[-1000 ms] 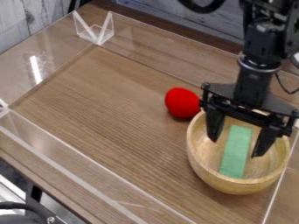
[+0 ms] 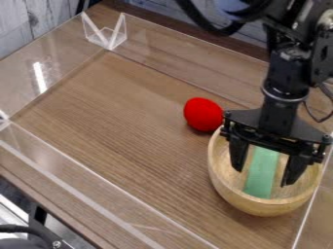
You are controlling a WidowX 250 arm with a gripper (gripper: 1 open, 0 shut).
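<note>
My gripper (image 2: 271, 146) hangs from the black arm on the right, low over a wooden bowl (image 2: 263, 206), its two fingers spread open across the bowl. A light green bar-shaped object (image 2: 262, 179) lies in the bowl between and below the fingers; whether a finger touches it I cannot tell. A red ball-like object (image 2: 203, 114) rests on the table just left of the gripper, outside the bowl.
A clear plastic corner piece stands at the back left. The wooden table (image 2: 97, 126) is clear across its left and middle.
The gripper has shifted slightly left, with its fingers a little differently angled over the bowl. The bowl, green object and red object look unmoved.
</note>
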